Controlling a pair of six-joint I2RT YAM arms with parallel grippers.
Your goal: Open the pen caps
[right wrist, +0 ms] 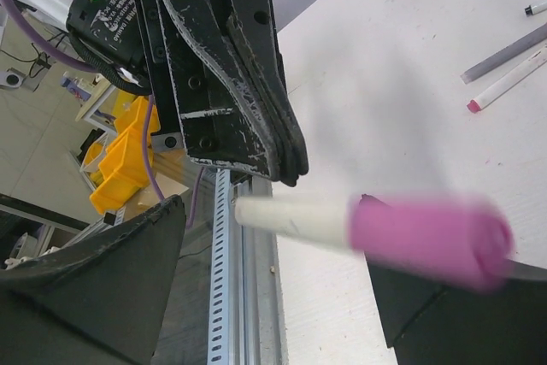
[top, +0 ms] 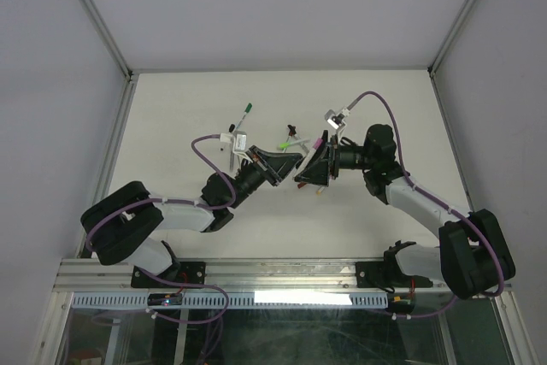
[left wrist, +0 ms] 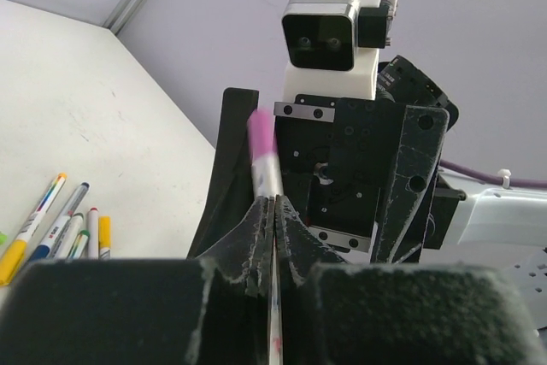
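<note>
A white pen [left wrist: 267,175] with a pink cap [left wrist: 261,132] is loose in the air, falling, just past the shut fingertips of my left gripper. In the top view the pen leans to the right, its pink cap [top: 318,143] at the fingers of my right gripper [top: 312,158]. The right wrist view shows the pink cap [right wrist: 427,237] large and blurred, overlapping the right-hand finger [right wrist: 461,314]. The other finger [right wrist: 94,297] stands well apart, so the right gripper is part open. Whether the cap touches a finger, I cannot tell. White body and pink cap are still joined.
Several pens [left wrist: 73,228] lie together on the white table [left wrist: 94,100]. A green-capped pen [top: 244,115] lies farther back. In the right wrist view, a grey pen [right wrist: 504,54] and a pink-tipped pen [right wrist: 508,81] lie on the table. The back of the table is clear beyond the green-capped pen.
</note>
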